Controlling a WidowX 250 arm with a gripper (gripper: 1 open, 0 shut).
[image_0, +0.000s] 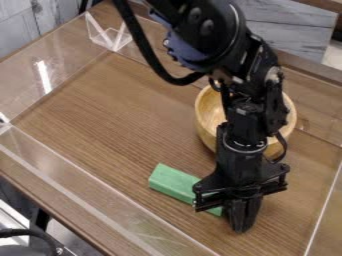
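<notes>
My black gripper (237, 205) is low over the right part of the wooden table, its fingers shut beside the right end of a green block (178, 182) and partly covering it; I cannot tell whether they touch it. A yellow bowl (210, 108) sits behind the arm, mostly hidden by it.
A clear plastic object (110, 32) stands at the back left, and a grey board (281, 28) lies along the back. The left and middle of the table are clear. The table's front edge runs along the lower left.
</notes>
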